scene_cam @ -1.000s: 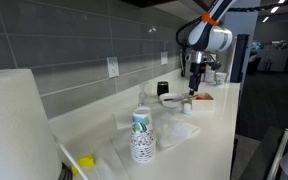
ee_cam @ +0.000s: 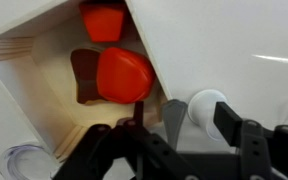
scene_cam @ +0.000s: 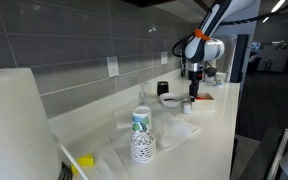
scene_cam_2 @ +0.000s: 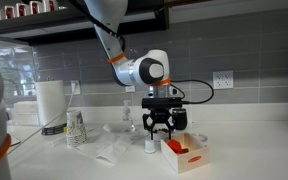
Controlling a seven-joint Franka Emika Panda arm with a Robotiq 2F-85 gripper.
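My gripper hangs by the near side of an open box, its two black fingers [ee_cam: 135,115] apart. In the wrist view a grey tapered piece [ee_cam: 174,118], perhaps a handle end, shows in the gap between the fingers; I cannot tell whether they touch it. A white round-topped container [ee_cam: 205,103] stands outside the box, near the other finger. The pale box [scene_cam_2: 195,157] holds a round red item [ee_cam: 124,75], a second red piece [ee_cam: 103,21] and something brown [ee_cam: 85,70]. Exterior view 1 shows a pale bowl or pan [scene_cam: 170,100] close to the gripper.
A patterned stack of cups [scene_cam: 142,145] and a white cloth [scene_cam: 177,132] lie toward the paper roll [scene_cam: 19,125]. A clear round lid or dish [ee_cam: 27,162] sits beside the box. Behind the arm stands a black container [scene_cam_2: 180,117]. Bare counter spreads right of the box.
The arm has come down, and its gripper now sits lower, close by the box and bowl. The objects on the counter show no clear movement.
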